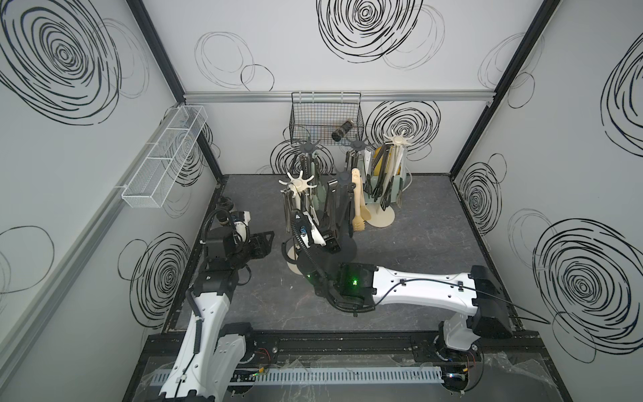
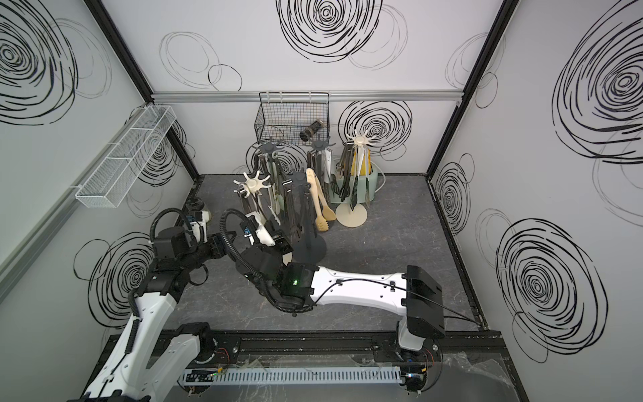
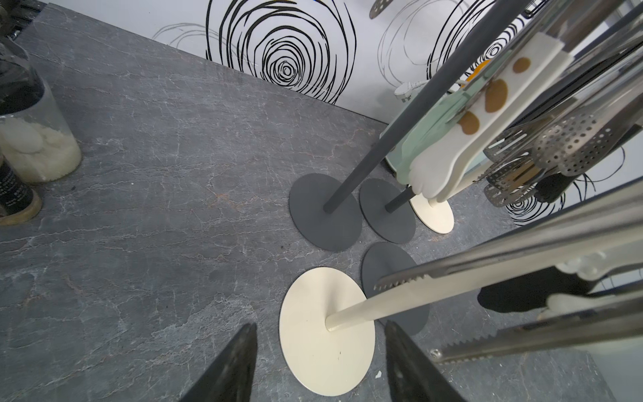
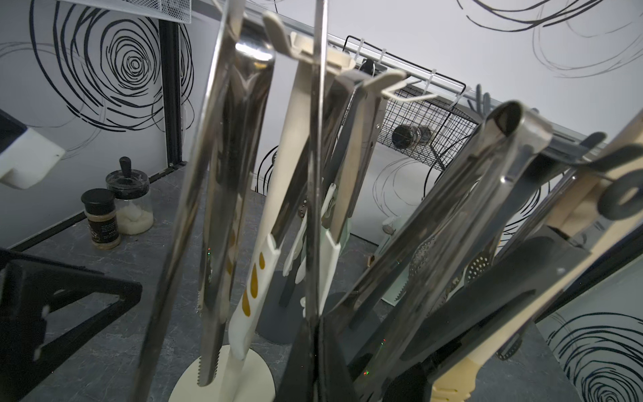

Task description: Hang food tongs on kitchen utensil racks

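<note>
My right gripper is shut on a thin metal strip, one leg of the metal tongs (image 4: 314,167), which rise upright in front of the cream rack (image 4: 284,160). Their top lies outside the right wrist view, so I cannot tell whether it touches a hook. The cream rack's star-shaped hooks (image 1: 298,182) show in the top left view, other tongs hanging around its post. Spotted white-tipped tongs (image 4: 252,288) hang there too. Left of this rack, my left gripper stands open and empty, its fingers (image 3: 234,361) apart above the table.
Dark racks crowded with utensils stand behind and to the right, with wooden tongs (image 1: 357,201) among them. Two jars, one clear glass jar (image 4: 130,201), sit at the left edge. A wire basket (image 1: 326,117) hangs on the back wall. The table's right side is clear.
</note>
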